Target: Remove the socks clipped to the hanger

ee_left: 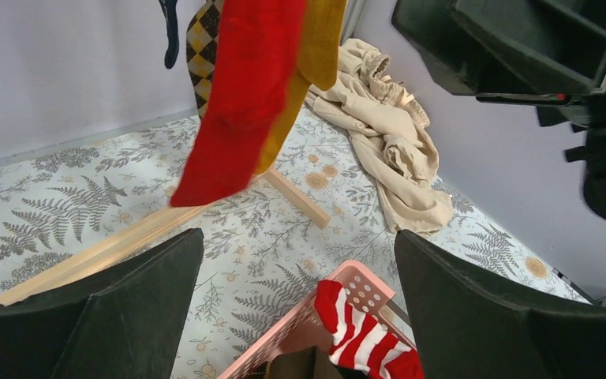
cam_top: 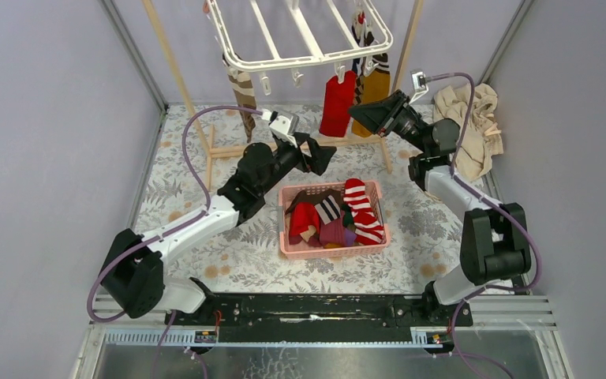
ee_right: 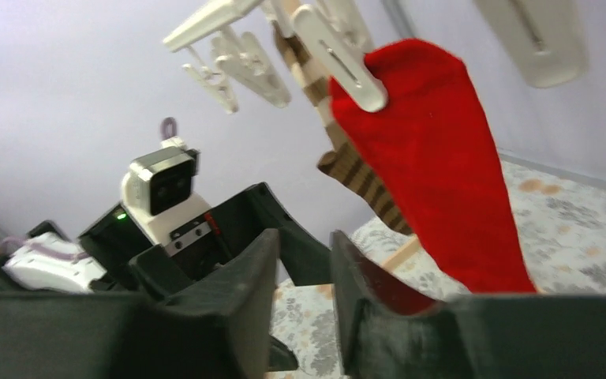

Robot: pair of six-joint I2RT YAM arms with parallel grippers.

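Observation:
A red sock (cam_top: 337,106) hangs from a clip of the white hanger (cam_top: 316,59). Behind it hang a mustard sock (cam_top: 375,88) and a checkered one (ee_left: 202,55); a brown striped sock (cam_top: 244,95) hangs on the left side. My left gripper (cam_top: 320,155) is open below and left of the red sock, nothing between its fingers. Up at the red sock's right, in the top view, is my right gripper (cam_top: 355,120). A narrow gap shows between its fingers, and the sock lies beyond them, apparently not between them.
Below stands a pink basket (cam_top: 282,251) with several socks in it, among them a red-and-white striped one (cam_top: 361,209). A beige cloth (cam_top: 473,126) lies at the back right. The wooden stand's bar (cam_top: 300,144) runs behind. Patterned floor at both sides is clear.

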